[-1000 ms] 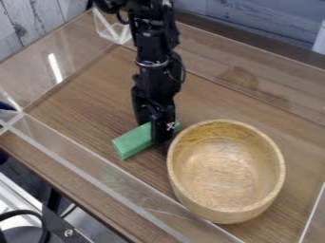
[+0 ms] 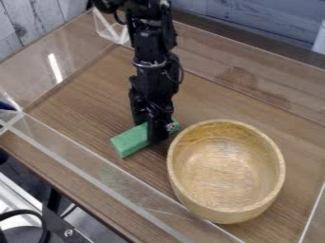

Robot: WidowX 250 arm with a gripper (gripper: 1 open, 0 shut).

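My black gripper (image 2: 150, 123) is low over a green rectangular block (image 2: 132, 142) lying on the wooden table. Its fingers are shut on the block near its upper right end. Just to the right of the block, a large tan round bowl (image 2: 225, 169) stands close by, empty.
The wooden table (image 2: 241, 76) has free room behind the bowl and to the left of the arm. Clear plastic strips run along the left and front edges. Black cables lie at the lower left.
The gripper and arm have shifted very slightly; the block and bowl look in about the same places.
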